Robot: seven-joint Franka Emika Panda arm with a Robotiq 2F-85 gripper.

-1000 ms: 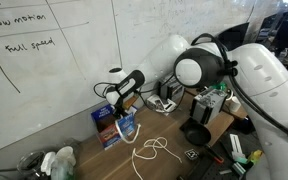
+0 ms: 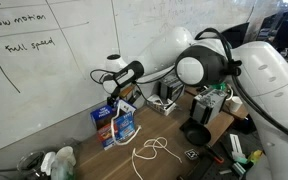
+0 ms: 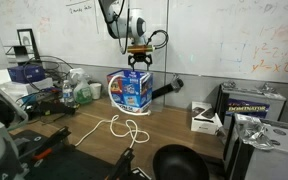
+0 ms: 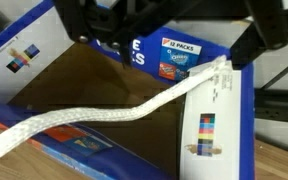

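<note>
A white rope [image 4: 114, 115] lies across the mouth of an open blue box [image 4: 246, 130]. Its near end rests on the box's white right flap in the wrist view. Above the box hovers my gripper, its dark fingers wide apart and nothing held between them. From the second exterior view, the gripper [image 3: 140, 65] is just over the top of the box [image 3: 134, 92]. More of the rope [image 3: 119, 125] curls on the table in front. The first exterior view shows the box [image 2: 110, 134] against the wall, below the gripper [image 2: 121, 96].
A black pan [image 3: 181, 162] sits on the table at front right. Grey metal appliances [image 3: 246, 103] and a white box [image 3: 206, 118] stand to its right and behind. Cups and bottles crowd the left, by the wall. Bare wood lies around the rope.
My gripper has risen a little above the box. Rope that hung across the box's front sits differently there now; the rope on the table looks unmoved.
</note>
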